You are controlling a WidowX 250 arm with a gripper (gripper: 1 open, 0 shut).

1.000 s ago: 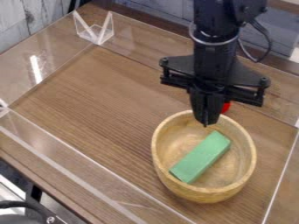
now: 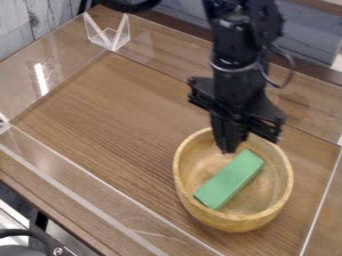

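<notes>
A tan bowl [image 2: 271, 205] holds a green rectangular block [image 2: 227, 180] in the camera view's lower right. My dark gripper [image 2: 229, 124] hangs just above and behind the bowl, its fingers pointing down. Whether anything is between the fingers is hard to tell, and the red object seen earlier behind it is hidden now.
The wooden table [image 2: 94, 120] is mostly clear on the left. A white wire-like object [image 2: 107, 32] stands at the back left. Grey edges border the table at the top and lower left.
The gripper has shifted and turned over the back of the bowl. The red object behind it is no longer visible. The bowl and green block look unmoved.
</notes>
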